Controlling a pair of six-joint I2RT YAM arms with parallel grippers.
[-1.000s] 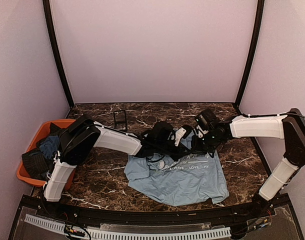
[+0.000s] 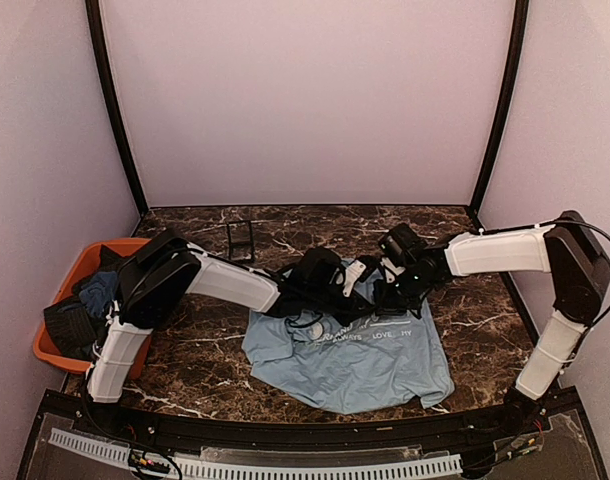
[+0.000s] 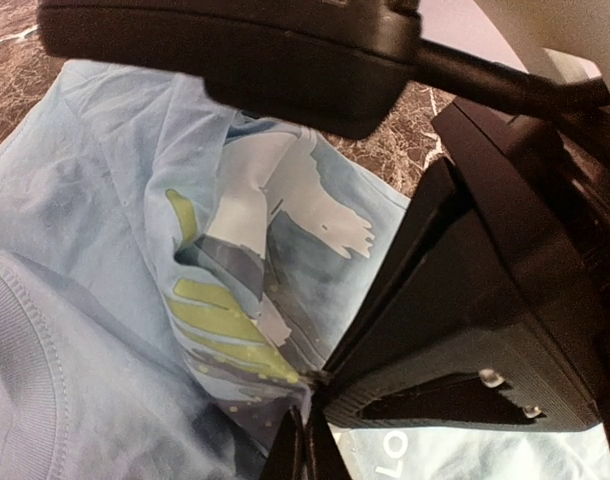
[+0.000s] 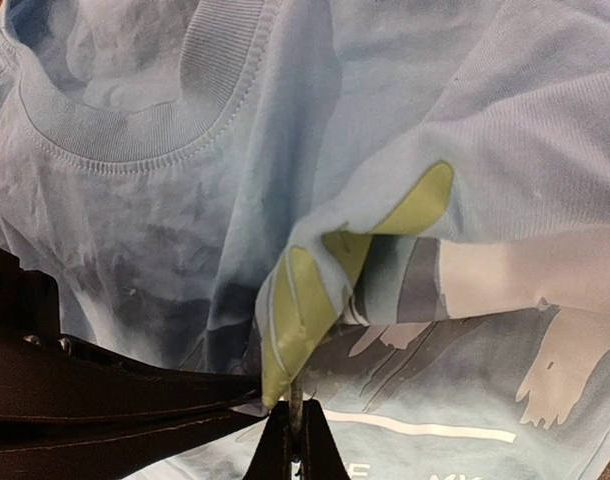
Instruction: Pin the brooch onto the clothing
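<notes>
The light blue shirt [image 2: 355,375] lies on the marble table, its printed front partly folded up into a ridge with yellow and white print [image 3: 215,310]. My left gripper is shut at the tip of this folded cloth. My right gripper is also shut at the fold's pointed end, facing the left one with their tips very close. A thin edge of cloth appears pinched at the tips. I cannot make out a brooch in any view; it may be hidden between the grippers.
An orange bin [image 2: 60,330] with dark cloth stands at the far left. A small black frame [image 2: 240,240] lies at the back left. Bare table surrounds the shirt.
Both grippers have shifted slightly left and toward the front, and the shirt's left part has moved a little left with them.
</notes>
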